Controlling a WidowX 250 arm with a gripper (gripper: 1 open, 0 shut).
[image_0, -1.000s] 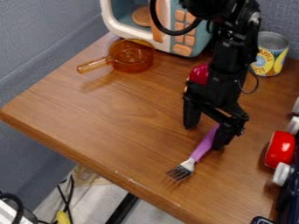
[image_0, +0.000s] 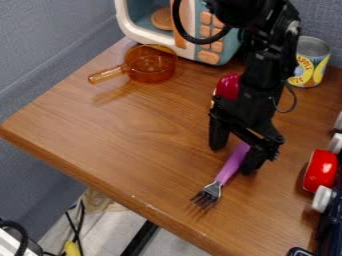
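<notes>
The black robot arm reaches down over the wooden table, its gripper low above the purple handle of a fork that lies near the front edge, tines toward the lower left. The gripper covers the upper end of the handle, so whether its fingers are around it, and how far they are open, I cannot tell. A red object is partly hidden behind the arm.
An orange pan sits at the back left beside a toy kitchen unit. A can stands back right; red and white items line the right edge. The left half of the table is clear except for the orange pan.
The gripper has shifted very slightly over the last second around the fork's handle. The fork has shifted slightly; the other objects look unmoved.
</notes>
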